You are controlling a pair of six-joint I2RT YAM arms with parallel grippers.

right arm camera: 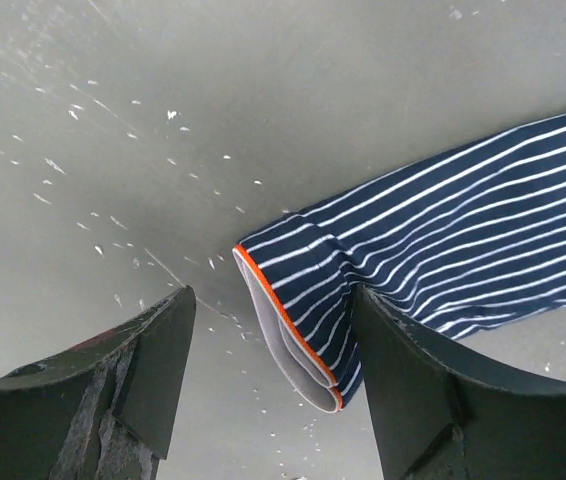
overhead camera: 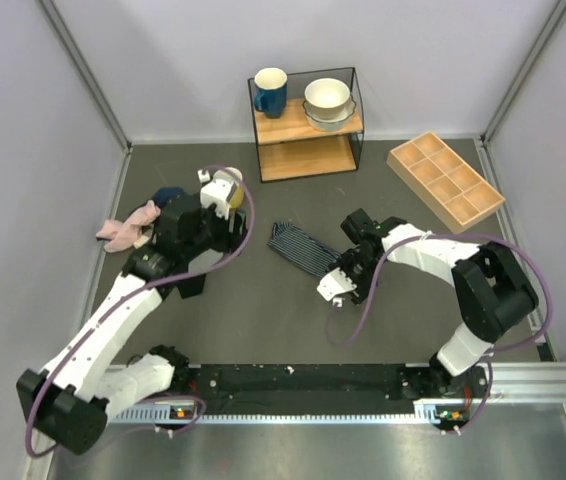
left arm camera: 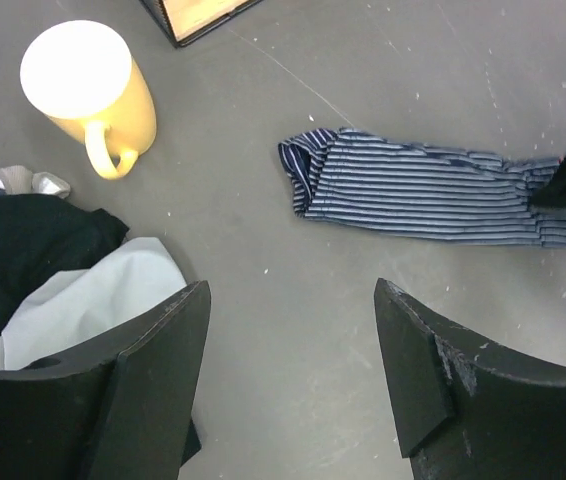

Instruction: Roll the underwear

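Observation:
The underwear, dark with white stripes, lies on the table as a long narrow folded strip. In the left wrist view the striped underwear has a folded-over left end, and its right end runs to the other arm's black finger. My left gripper is open above bare table, clear of the cloth, with nothing between its fingers. My right gripper stands part open at the strip's orange-edged end. One right finger overlaps the cloth; the open layers of the underwear show between the two fingers.
A yellow mug and a heap of clothes are on the left. At the back stands a wire shelf with crockery. A wooden compartment tray sits back right. The front middle of the table is clear.

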